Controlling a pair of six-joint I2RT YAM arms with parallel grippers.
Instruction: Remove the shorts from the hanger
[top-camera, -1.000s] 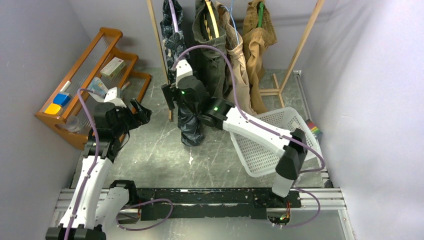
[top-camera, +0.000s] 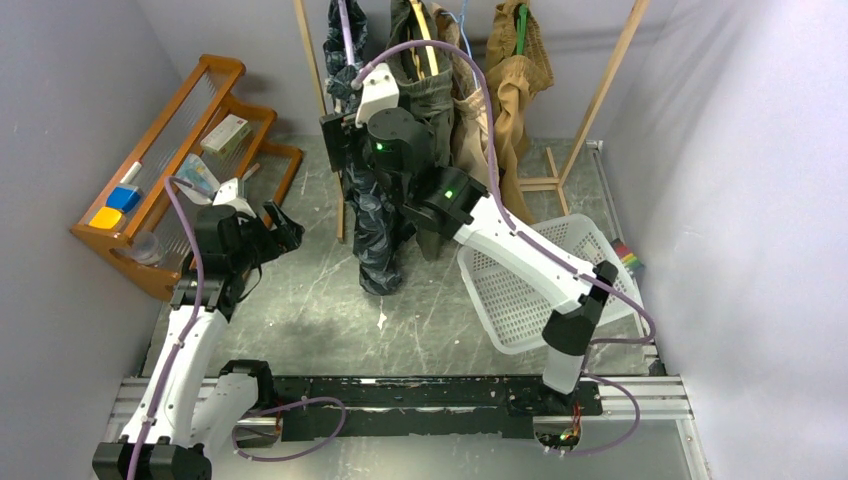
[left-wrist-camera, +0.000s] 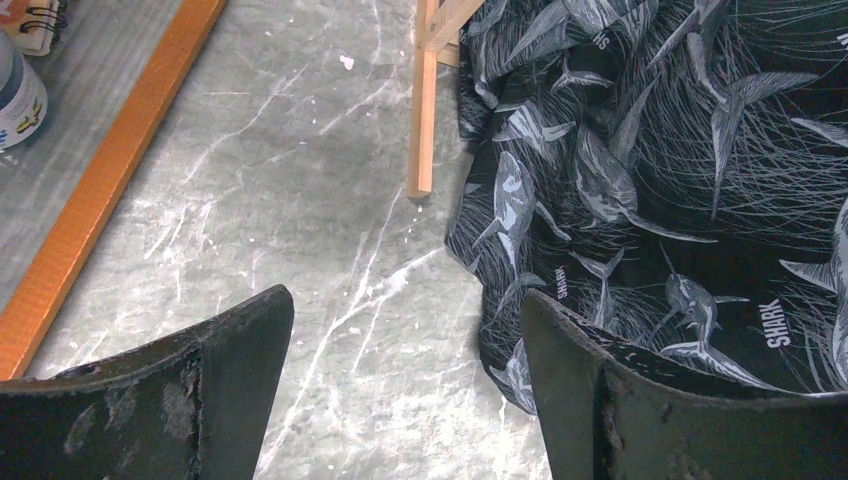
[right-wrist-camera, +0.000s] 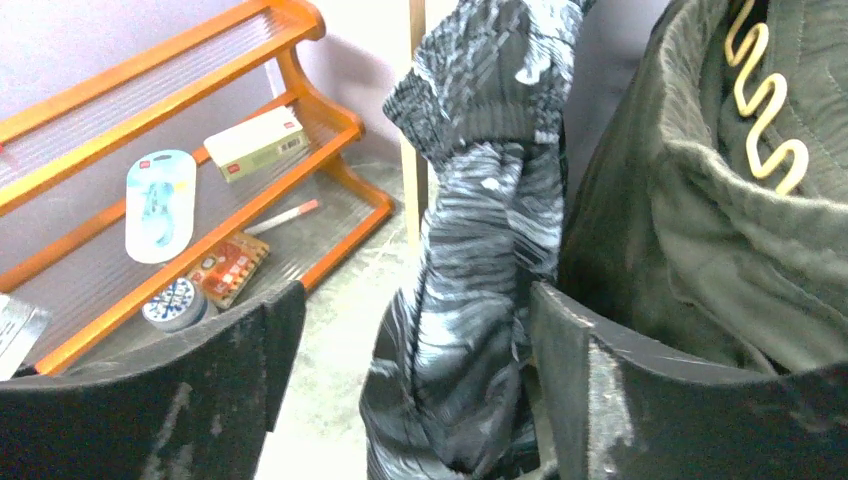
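Dark shorts with a white whale print (top-camera: 375, 245) hang at the left end of the rack on a pale purple hanger (top-camera: 346, 32). In the left wrist view the shorts' fabric (left-wrist-camera: 640, 220) fills the right side. My right gripper is part open around the shorts (right-wrist-camera: 465, 270), with cloth between its fingers; no firm grip shows. From above, my right gripper (top-camera: 342, 140) covers part of the shorts. My left gripper (top-camera: 290, 225) stands open to the left of them, with bare floor between its fingertips.
Olive trousers (top-camera: 428, 95) and tan garments (top-camera: 515, 95) hang close on the right. A wooden shelf (top-camera: 165, 190) with small items stands left. The white basket (top-camera: 495, 320) lies below my right arm. Floor is clear in the middle.
My right gripper has moved up along the shorts, toward the back of the scene. The shorts and hanger have swayed a little. My left arm has barely moved.
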